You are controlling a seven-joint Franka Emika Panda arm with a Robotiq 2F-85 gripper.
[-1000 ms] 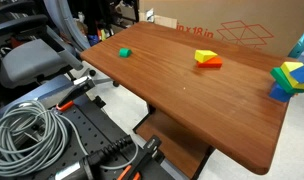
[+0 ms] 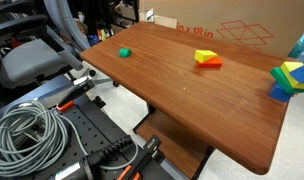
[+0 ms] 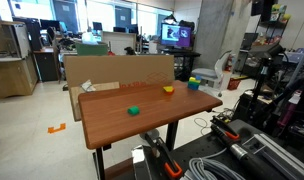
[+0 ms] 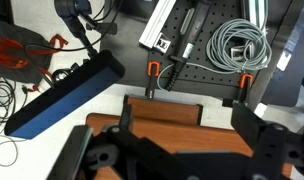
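On the brown table (image 2: 172, 85) a small green block (image 2: 124, 53) lies near the left end. Toward the back middle, a yellow block (image 2: 204, 56) rests on or against a red one (image 2: 213, 64). A cluster of blue, green and yellow pieces (image 2: 287, 80) is stacked at the right edge. The second exterior view shows the green block (image 3: 133, 110), the yellow block (image 3: 168, 89) and the stack (image 3: 193, 82). In the wrist view my gripper is open, its dark fingers wide apart above the table edge; no block shows between them.
A coiled grey cable (image 2: 30, 140) lies on the dark bench beside the table. Black-and-orange clamps (image 4: 152, 82) stand along the bench's edge. A cardboard panel (image 3: 127, 70) rises behind the table. The table's middle and front are clear.
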